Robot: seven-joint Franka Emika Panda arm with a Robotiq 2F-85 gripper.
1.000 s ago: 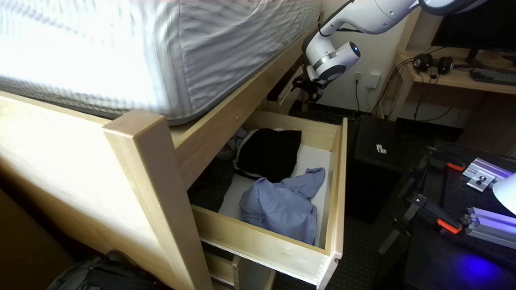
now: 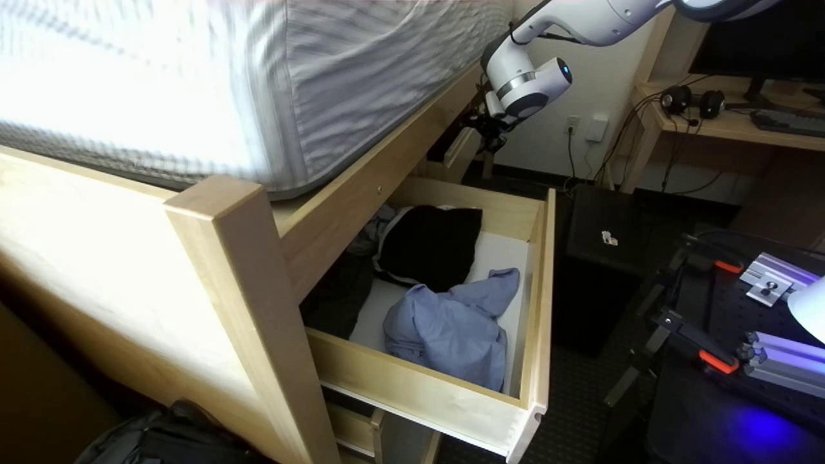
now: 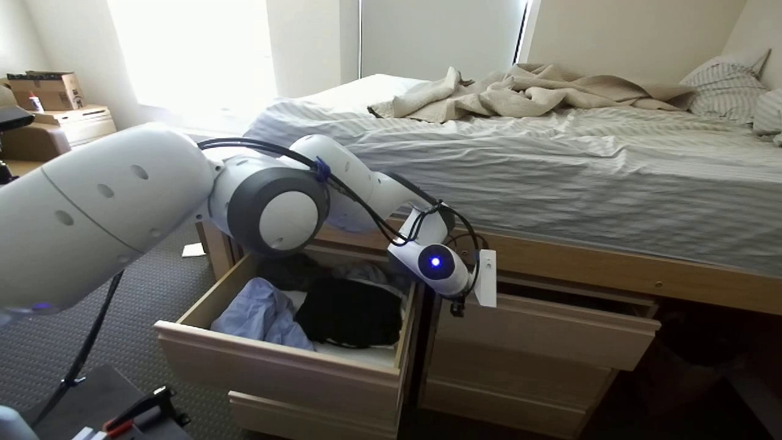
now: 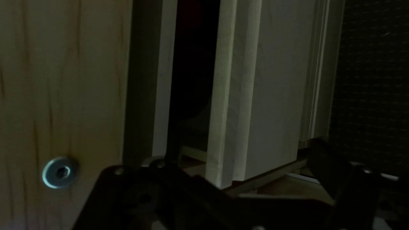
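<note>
My gripper stands open in the wrist view, its dark fingers (image 4: 347, 191) spread wide with the lower end of a pale wooden drawer front (image 4: 274, 95) showing across the gap. Whether either finger touches the wood cannot be made out in the dim picture. In exterior view 2 that right-hand drawer (image 3: 564, 326) is slightly pulled out, with a dark slot above its front. There the gripper (image 3: 457, 307) is mostly hidden by the wrist, near the drawer's left end. Exterior view 1 has the gripper (image 2: 487, 130) close to the drawer's top edge, beneath the bed rail.
Nearer exterior view 1, another drawer (image 2: 545, 309) is pulled far out. A blue-grey cloth (image 2: 448, 325) and a black cloth (image 2: 433, 247) lie inside. The wooden bed rail (image 4: 65, 95) with its bolt runs close beside the gripper. A dark table with clamps (image 2: 719, 371) stands opposite.
In exterior view 1 the arm's wrist and gripper have shifted slightly up and left in the picture, closer to the far drawer. The drawers and cloths look the same.
</note>
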